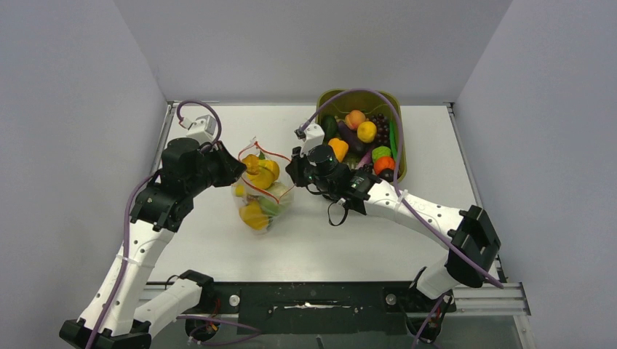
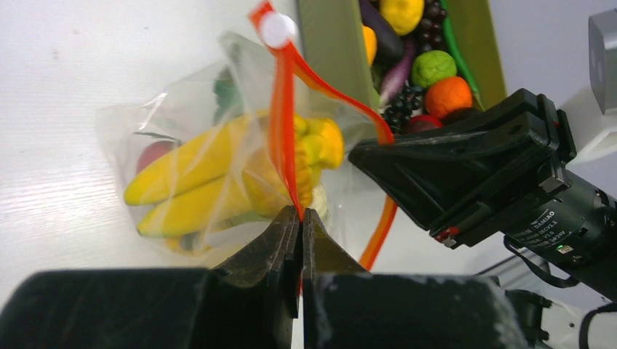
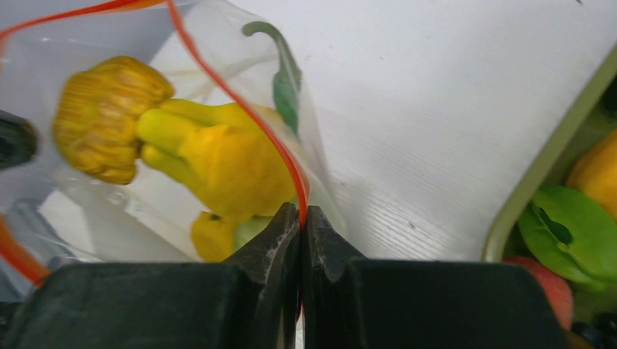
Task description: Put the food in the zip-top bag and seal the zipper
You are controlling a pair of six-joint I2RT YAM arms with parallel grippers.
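Note:
A clear zip top bag (image 1: 245,200) with a red-orange zipper hangs with its mouth open between my two grippers. In the left wrist view my left gripper is shut on one zipper edge of the bag (image 2: 120,123). Across from it, my right gripper is shut on the opposite edge of the mouth. Yellow food (image 3: 233,163) lies inside the bag, among it a bunch of bananas (image 2: 193,171) and a ridged yellow piece (image 3: 109,109). A green leafy piece (image 3: 286,94) and a reddish one (image 2: 153,154) also show through the plastic.
A green bin (image 1: 400,163) of mixed toy fruit and vegetables stands at the back right, close behind my right gripper. White table surface is free in front of the bag and to its left.

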